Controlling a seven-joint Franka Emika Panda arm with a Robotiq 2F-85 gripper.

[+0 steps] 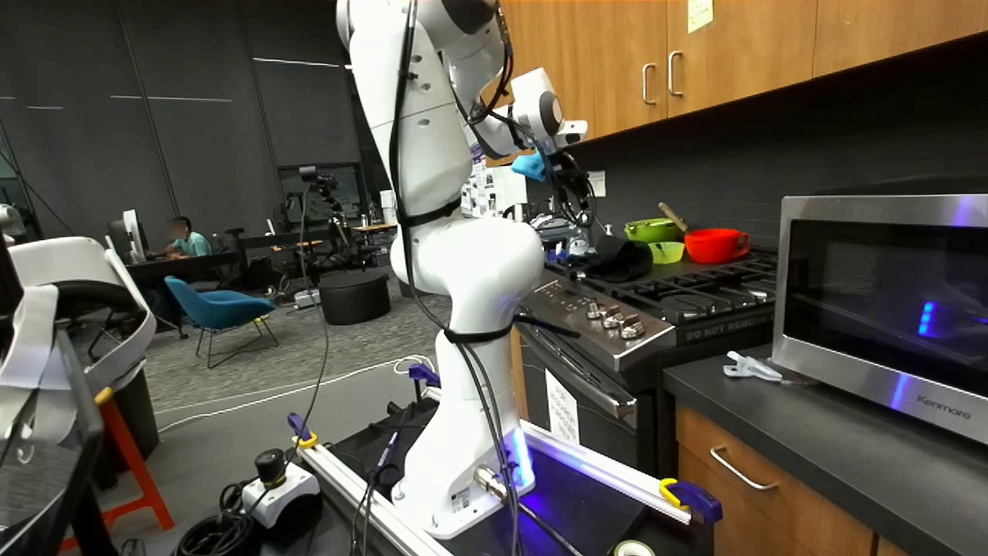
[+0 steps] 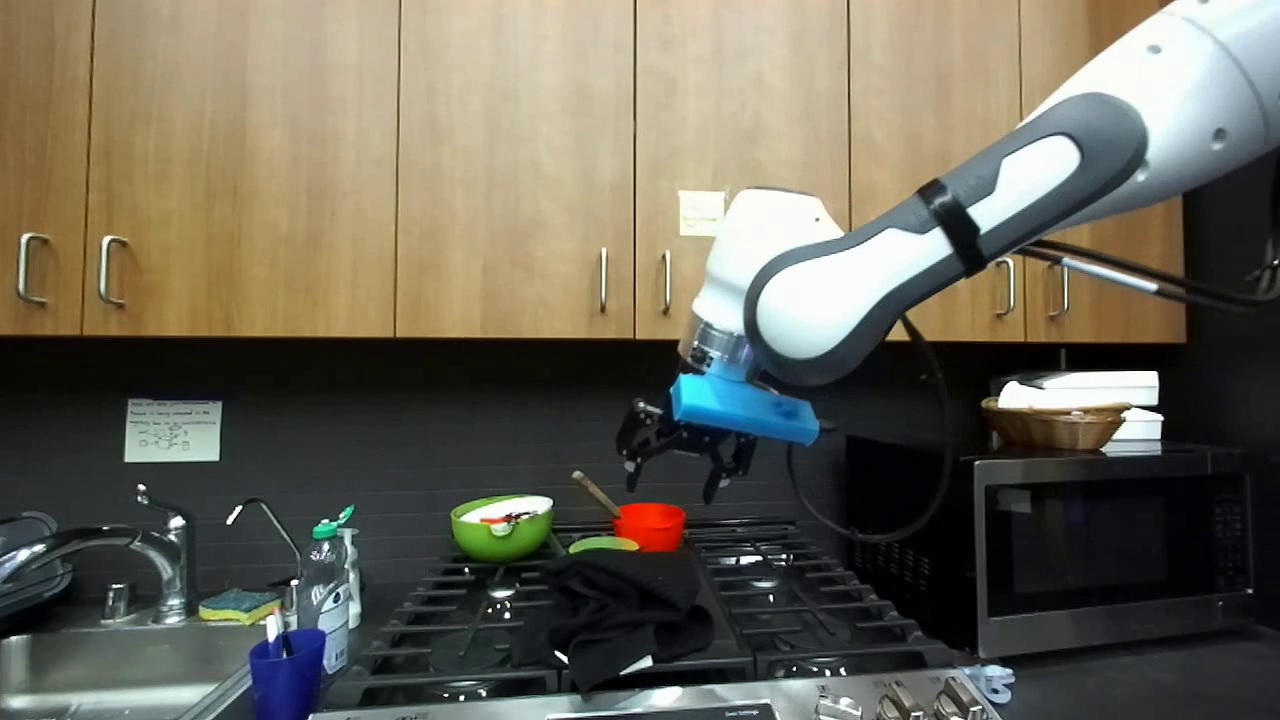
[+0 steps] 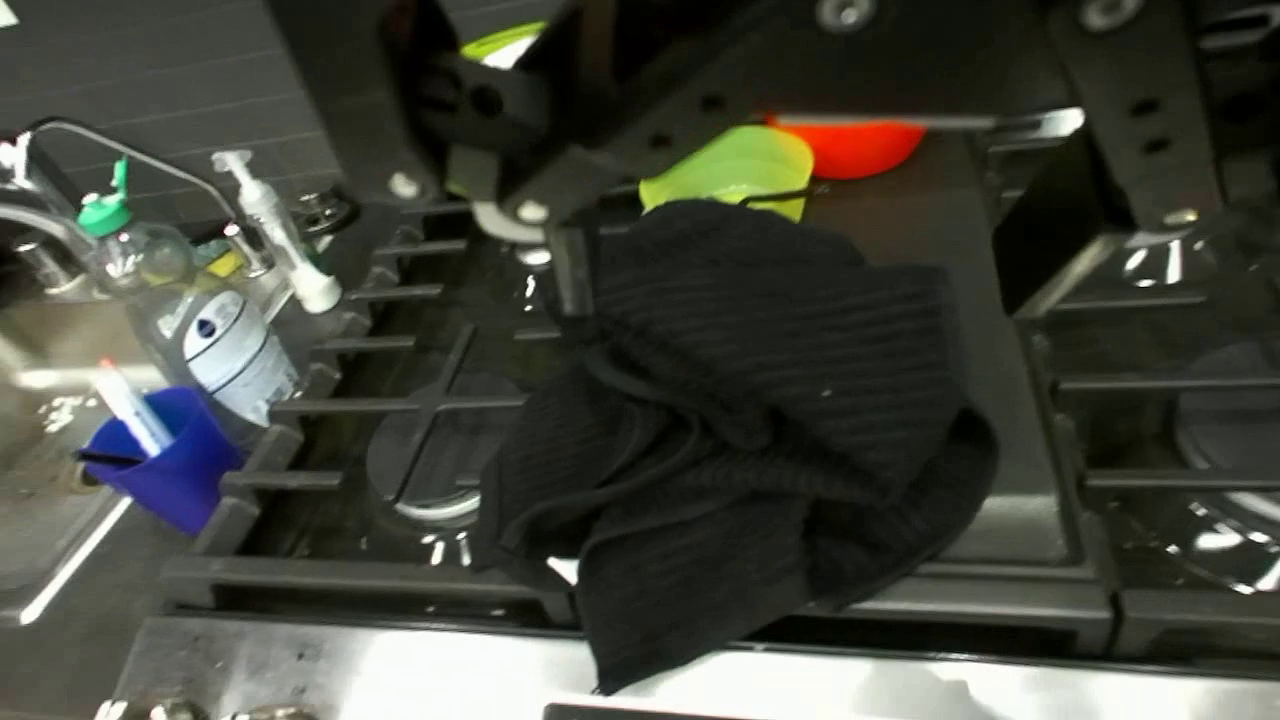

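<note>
My gripper (image 2: 671,484) hangs above the stove, its fingers wide apart and empty. Below it a crumpled black cloth (image 3: 768,456) lies over the middle of the stovetop, clear of both fingers. Beyond the cloth in the wrist view sit a light-green bowl (image 3: 732,172) and a red pot (image 3: 861,146), each partly hidden by the gripper. A wooden spoon (image 2: 595,493) leans out of the red pot. The larger green bowl (image 2: 501,542), with something white and red in it, stands at the stove's back left.
Left of the stove are a blue cup (image 2: 288,672), a soap bottle (image 2: 324,588) and the sink (image 2: 132,672). A microwave (image 2: 1110,546) stands to the right. Wooden cabinets (image 2: 516,168) overhang the back. The right-hand burners are bare.
</note>
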